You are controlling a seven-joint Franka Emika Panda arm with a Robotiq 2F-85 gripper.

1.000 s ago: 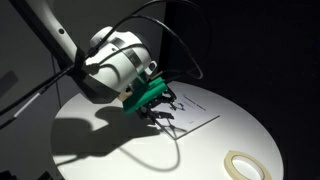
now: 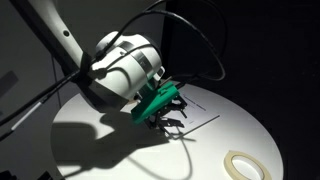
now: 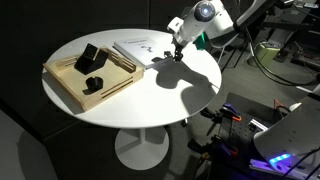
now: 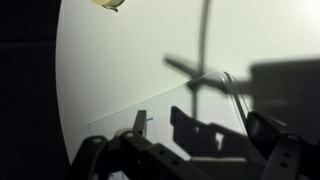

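Note:
Over the white tabletop, my gripper (image 2: 170, 112) hangs by a flat white rectangular item (image 2: 203, 124), part of which it hides in exterior view 1. Exterior view 2 shows the gripper (image 3: 178, 52) at the right end of that flat item (image 3: 140, 46). Seen from the wrist, its dark fingers stand wide apart, open, with nothing visible between them. The flat item (image 4: 165, 103) lies beneath and ahead of them, its corner and thin edges showing and a shadow across it. Whether the fingers touch it, I cannot tell.
A tan tape roll (image 2: 246, 166) lies near the table's edge. In exterior view 2 a wooden tray (image 3: 120, 86) at the left holds a black box (image 3: 94, 58) and a small black object (image 3: 94, 83). The flat white item lies between the tray and the arm. Dark cables hang around the arm.
In exterior view 1 the gripper has shifted a little to the right, hiding more of the flat item. Its shadow moved along too. The tape roll has stayed put.

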